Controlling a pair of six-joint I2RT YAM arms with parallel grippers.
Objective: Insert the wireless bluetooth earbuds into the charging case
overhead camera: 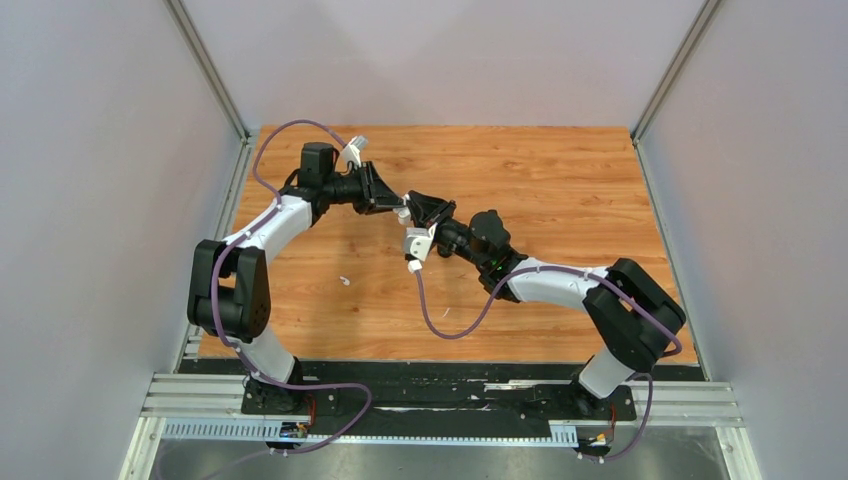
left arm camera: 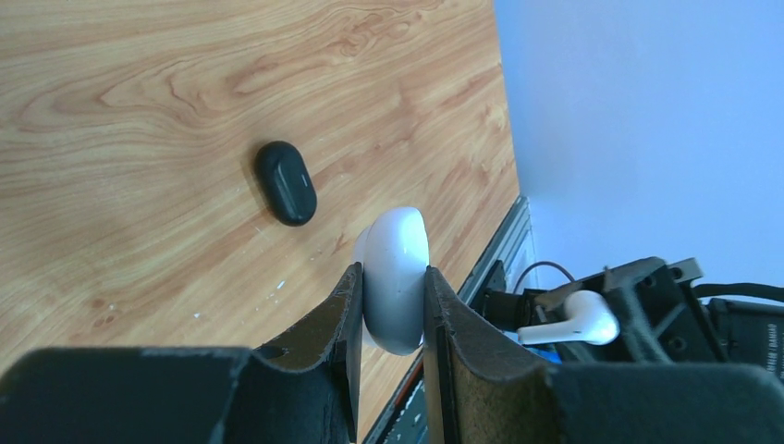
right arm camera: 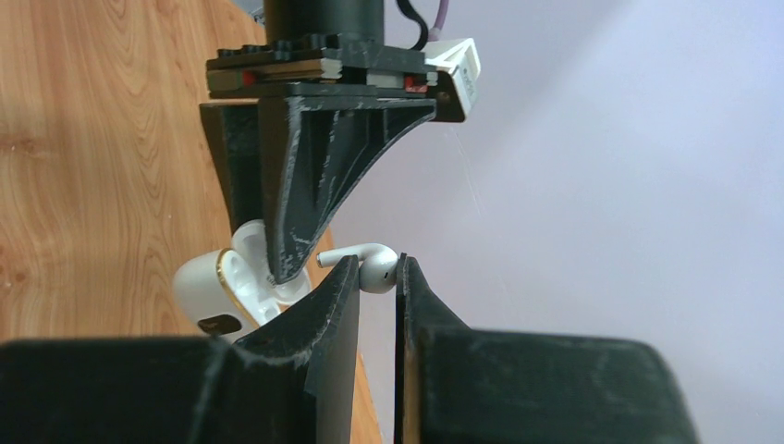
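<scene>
The open white charging case is held at my left gripper; in the left wrist view a rounded white part of it (left arm camera: 398, 259) sits between the fingertips. My right gripper is shut on a white earbud (right arm camera: 374, 270), whose stem points left toward the case, close beside it in the right wrist view. Both grippers meet near the middle of the top view. A small white object, likely the other earbud (overhead camera: 345, 281), lies on the table at the lower left.
A black rounded object (left arm camera: 285, 183) lies on the wooden table (overhead camera: 550, 180), partly under my right arm in the top view. The back and right of the table are clear.
</scene>
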